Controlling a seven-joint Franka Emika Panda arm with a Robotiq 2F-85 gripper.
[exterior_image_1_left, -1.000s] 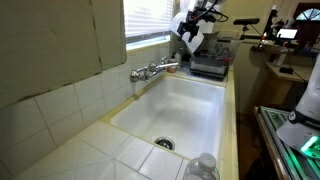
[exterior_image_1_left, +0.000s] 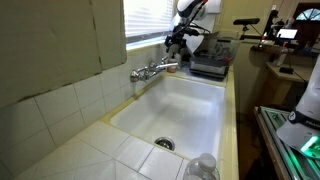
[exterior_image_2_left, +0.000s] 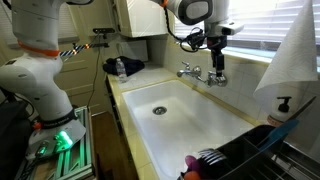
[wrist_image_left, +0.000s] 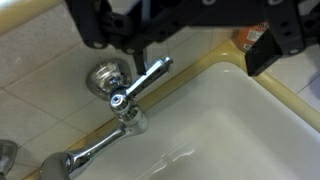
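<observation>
A chrome wall faucet (exterior_image_1_left: 150, 72) is mounted above the white sink (exterior_image_1_left: 180, 110). In the wrist view its lever handle (wrist_image_left: 150, 76) points up and to the right, beside the left finger in the picture. My gripper stands open over the sink's edge, its dark fingers wide apart with nothing between them. From the other side, the gripper (exterior_image_2_left: 218, 72) hangs pointing down close to the faucet's right-hand end (exterior_image_2_left: 216, 80). I cannot tell whether it touches the handle.
A dark dish rack (exterior_image_2_left: 255, 142) stands at the sink's end, with colourful items (exterior_image_2_left: 205, 162) near it. A paper towel roll (exterior_image_2_left: 290, 60) hangs close to the arm. A clear bottle (exterior_image_2_left: 121, 70) is on the far counter. The basin is empty.
My gripper has come down and toward the wall and faucet over the last second. The faucet and sink look unchanged.
</observation>
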